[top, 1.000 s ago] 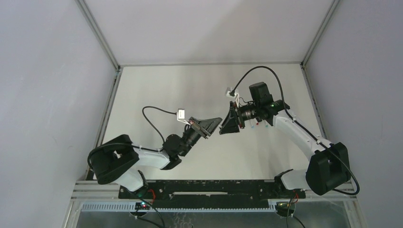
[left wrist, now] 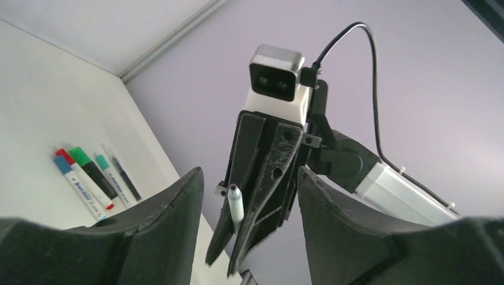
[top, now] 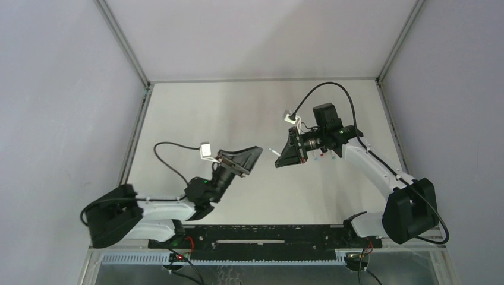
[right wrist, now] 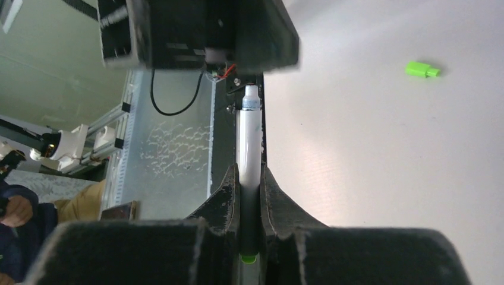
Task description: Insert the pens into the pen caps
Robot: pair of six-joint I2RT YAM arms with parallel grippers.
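Observation:
My right gripper is shut on a white pen (right wrist: pixel 251 139), whose narrow end points out past the fingertips; a bit of green shows at its far end between the fingers. In the left wrist view the same pen (left wrist: pixel 236 203) shows a small dark tip facing my left gripper. That left gripper (top: pixel 255 159) is open, empty, and a short gap away from the pen. A bright green cap (right wrist: pixel 422 69) lies on its side on the white table, clear of both grippers.
Several markers lie side by side on the table under the right arm, among them a blue-capped one (left wrist: pixel 79 187), a green-and-black one (left wrist: pixel 93 172) and a slim dark pen (left wrist: pixel 126 177). Table space in front of both grippers is bare.
My left arm has drawn back to the left, opening a gap between the grippers. The pen's end now shows in that gap. The right arm has barely moved.

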